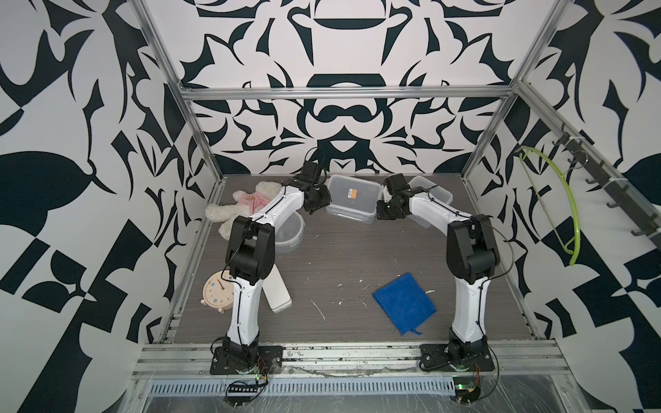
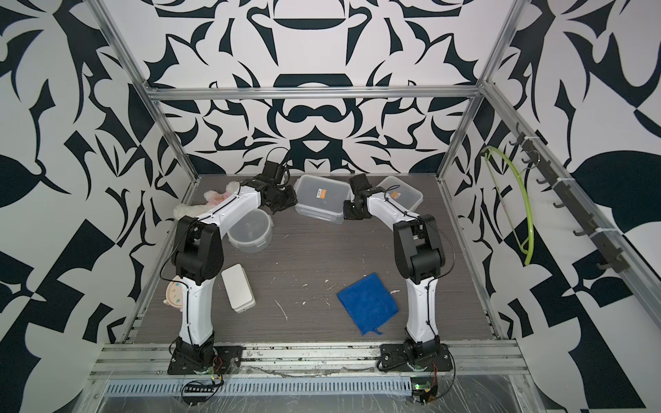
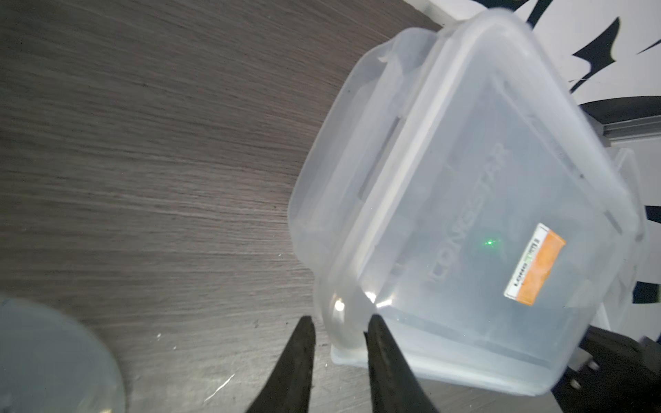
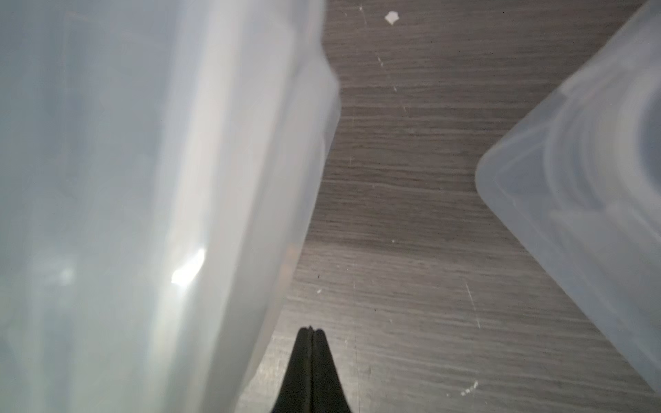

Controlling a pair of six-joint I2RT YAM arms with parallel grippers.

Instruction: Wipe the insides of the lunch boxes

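The large clear lunch box [image 1: 353, 194], with an orange label and its lid on, stands at the back middle. At its left corner is my left gripper. Its fingers are a little apart, with the box's corner between their tips; how firmly they grip is not clear. On the box's other side my right gripper is shut, nothing showing between its fingers, close to the box wall [image 4: 268, 206]. A second rectangular lunch box [image 2: 406, 195] sits at the back right, partly behind my right arm. The round clear container [image 2: 250, 230] is by my left arm. A blue cloth [image 1: 405, 303] lies front right.
A plush toy [image 1: 230, 212] is at the back left. A pinkish clock [image 1: 217, 292] and a white box [image 2: 238, 287] lie at the front left. The middle of the table is bare apart from small scraps. A green hanger [image 1: 570, 199] hangs on the right wall.
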